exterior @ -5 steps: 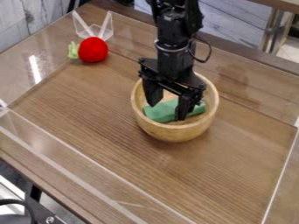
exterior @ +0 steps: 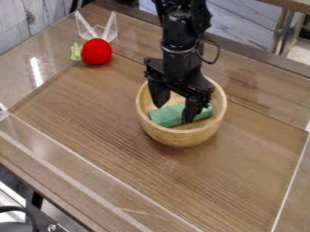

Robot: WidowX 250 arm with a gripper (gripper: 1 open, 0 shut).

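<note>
My black gripper (exterior: 177, 94) reaches down from the top centre into a round wooden bowl (exterior: 182, 135), its fingers spread open on either side of the bowl's inside. Low in the bowl lies a green object (exterior: 169, 117), partly covered by the fingers; whether they touch it I cannot tell.
A red round object (exterior: 98, 52) with green at its side sits at the upper left, by a white pointed item (exterior: 100, 27). The wooden table (exterior: 97, 145) is clear to the left, front and right of the bowl. A ledge edge crosses the top right.
The gripper has shifted very slightly within the bowl; the bowl and other objects look essentially unchanged.
</note>
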